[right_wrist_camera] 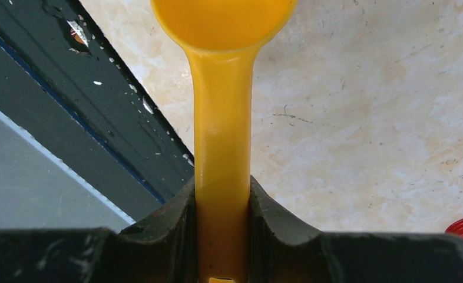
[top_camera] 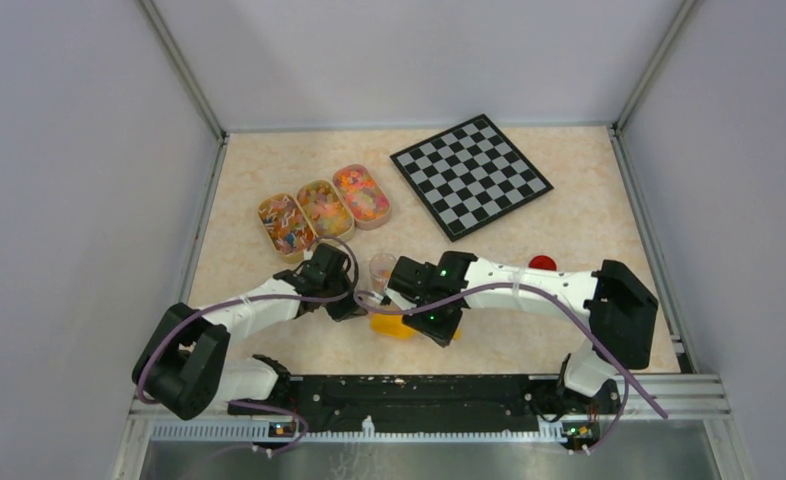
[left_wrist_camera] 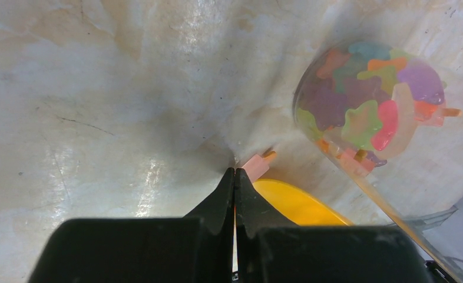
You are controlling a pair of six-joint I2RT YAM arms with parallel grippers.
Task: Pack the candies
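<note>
The yellow scoop (top_camera: 394, 327) is low over the front middle of the table, its handle (right_wrist_camera: 223, 135) clamped between the fingers of my right gripper. Closed with nothing visible between its tips, my left gripper points down at the scoop's rim (left_wrist_camera: 297, 200). A pink candy with an orange stick (left_wrist_camera: 256, 167) shows right beside those tips, at the scoop's edge; whether they touch it I cannot tell. Just behind the scoop stands a clear jar (top_camera: 382, 268), filled with colourful candies (left_wrist_camera: 364, 106) in the left wrist view.
Boxes of mixed candies (top_camera: 287, 222) stand in a row at the back left. A black-rimmed checkerboard (top_camera: 471, 176) lies at the back, and a red lid (top_camera: 542, 263) at the right. Bare table shows between board and lid.
</note>
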